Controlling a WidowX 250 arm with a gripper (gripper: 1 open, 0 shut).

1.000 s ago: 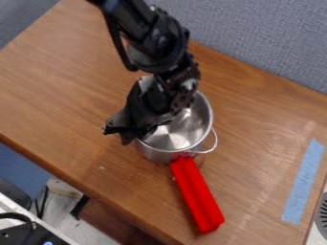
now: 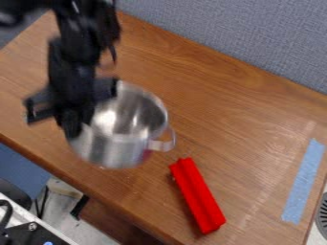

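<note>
The black gripper [image 2: 75, 113] is blurred, its fingers at the near-left part of a steel pot [image 2: 130, 124] with side handles, which sits left of centre in the camera view. Whether the fingers grip the rim cannot be made out. A red bar-shaped block [image 2: 197, 195] lies on the wooden table just right of and below the pot.
The wooden table [image 2: 230, 105] is clear at the top and right. A blue tape strip [image 2: 303, 181] is on the right. The table's left edge, with cables and a dark gap, is at the lower left; a grey padded wall stands at the upper right.
The gripper and the pot have moved left, away from the red block, and the arm now reaches in from higher on the left.
</note>
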